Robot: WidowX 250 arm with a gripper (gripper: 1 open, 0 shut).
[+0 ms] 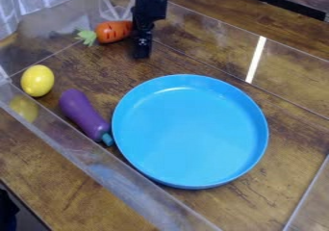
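My dark gripper (141, 44) hangs low over the wooden floor at the top centre, its fingers just right of an orange toy carrot (112, 31) with green leaves. Whether it is open or shut is hard to make out. A yellow egg-shaped toy, like a lemon (37, 80), lies at the left. Below it and to the right lies a purple eggplant (81, 111), beside a large blue plate (190, 139).
Clear plastic walls (257, 59) border the wooden work area. Bare wood lies between the gripper and the plate and to the plate's right.
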